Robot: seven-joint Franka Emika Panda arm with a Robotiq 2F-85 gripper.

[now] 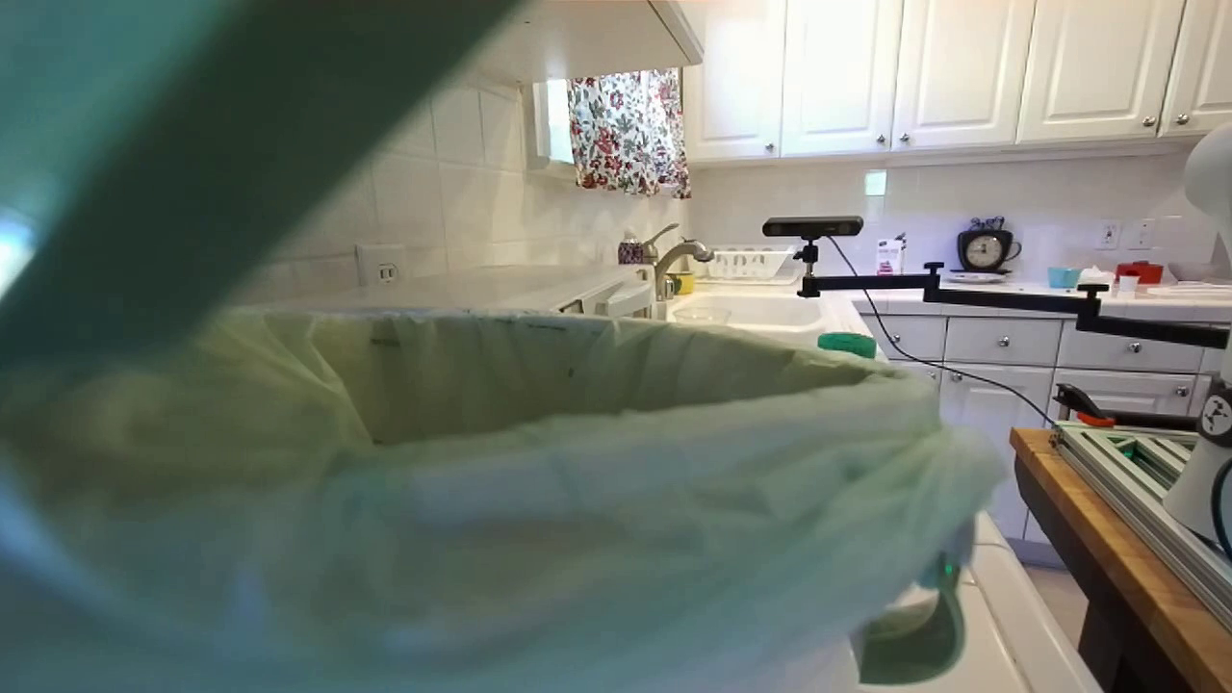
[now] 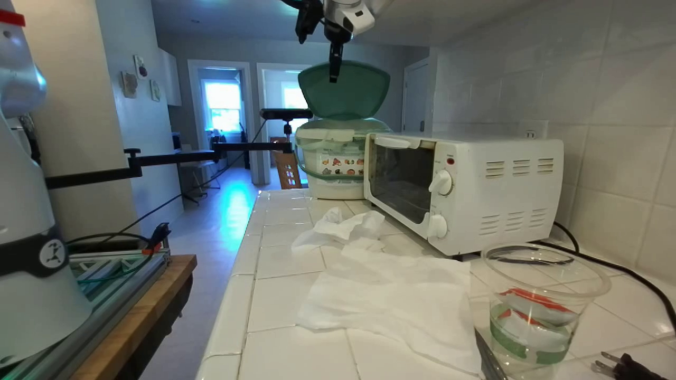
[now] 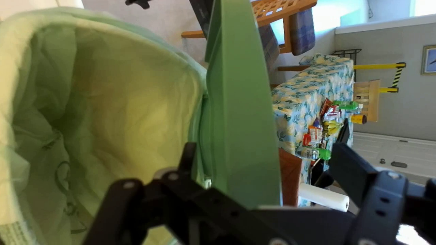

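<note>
A white bin (image 2: 332, 152) with a green rim stands at the far end of the tiled counter, lined with a pale bag (image 3: 135, 90). Its green lid (image 2: 345, 92) is raised steeply, leaving the mouth uncovered. My gripper (image 2: 318, 58) is above the bin at the lid, fingers spread apart. In the wrist view the lid's edge (image 3: 245, 102) runs between the gripper's two dark fingers (image 3: 347, 171); whether either finger touches it cannot be told. Nothing is clamped. In exterior view 1 the lid (image 1: 231, 150) is a blurred green band at upper left, with the gripper out of frame.
A white toaster oven (image 2: 500, 183) stands beside the bin against the wall. Crumpled paper towels (image 2: 393, 297) cover the counter in front, near a clear plastic cup (image 2: 538, 316) with wrappers inside. A camera on a black arm (image 2: 184, 158) reaches in from the robot's side.
</note>
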